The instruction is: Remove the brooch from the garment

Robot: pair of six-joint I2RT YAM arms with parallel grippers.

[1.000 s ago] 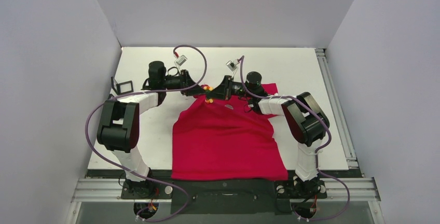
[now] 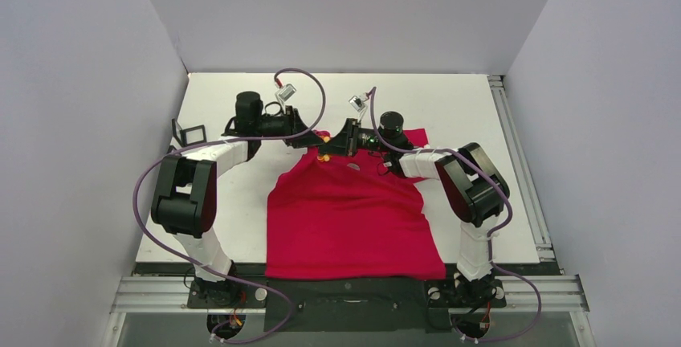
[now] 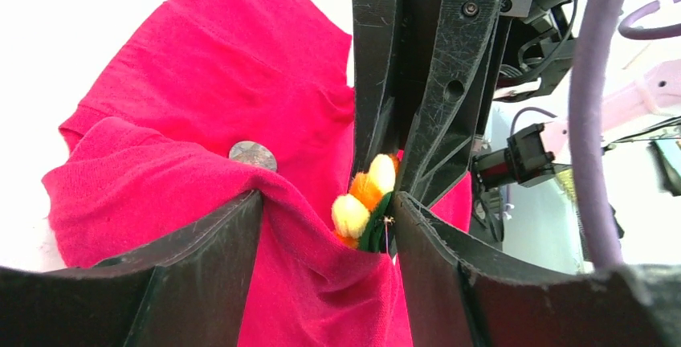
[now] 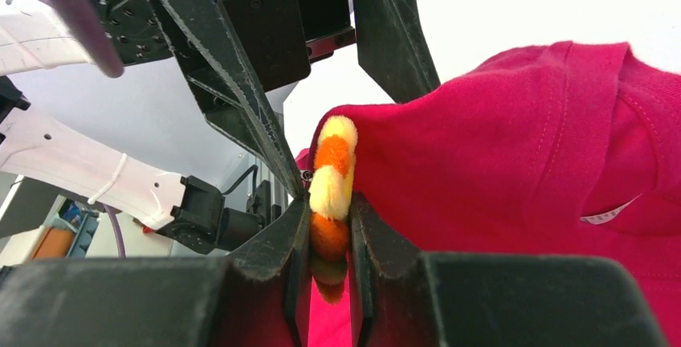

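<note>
A red garment lies spread on the white table, its upper part lifted between my grippers. The fuzzy orange-and-yellow brooch is at the raised fold, with a small metal pin beside it. My right gripper has the brooch between its fingers, seen upright in the right wrist view. My left gripper is at the cloth edge beside the brooch, a fold of red fabric between its part-open fingers.
White table is clear behind and around the garment. A small dark frame stands at the left edge. Walls enclose the sides and back. Purple cables loop over both arms.
My left arm has shifted slightly to the right in the top view. The right arm and the garment show little change.
</note>
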